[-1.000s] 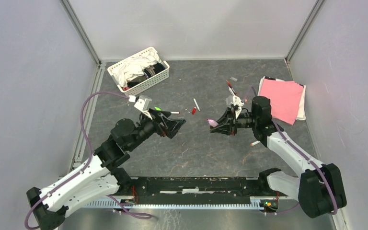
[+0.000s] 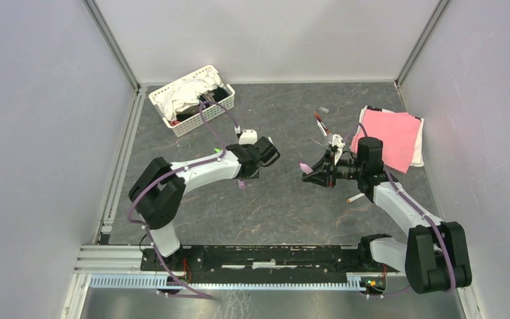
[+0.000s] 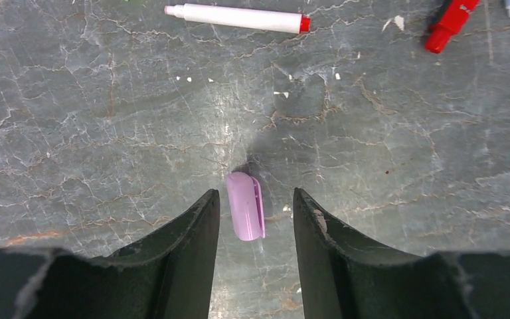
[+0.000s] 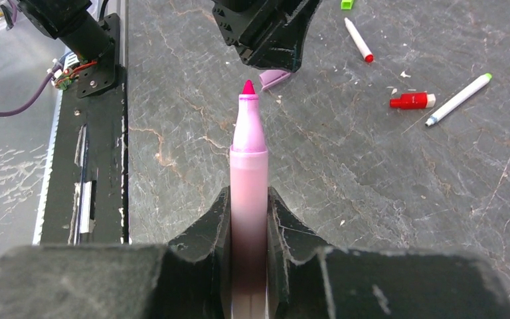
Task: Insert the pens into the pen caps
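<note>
In the left wrist view a pink cap (image 3: 242, 203) lies on the dark table, just ahead of and between the parted fingers of my left gripper, which hovers above it, empty. My right gripper is shut on an uncapped pink pen (image 4: 248, 173), its pink tip pointing out. A white pen with a red end (image 3: 239, 16), a red cap (image 3: 448, 26) and a white pen with a green end (image 4: 458, 100) lie farther off.
A white basket with cloths (image 2: 222, 106) stands at the back left. Pink and white cloths (image 2: 392, 129) lie at the right, with several pens near them. The middle front of the table (image 2: 279, 212) is clear.
My left arm has swung toward the back and middle, now over the pink cap. My right gripper moved slightly right, still holding the pink pen.
</note>
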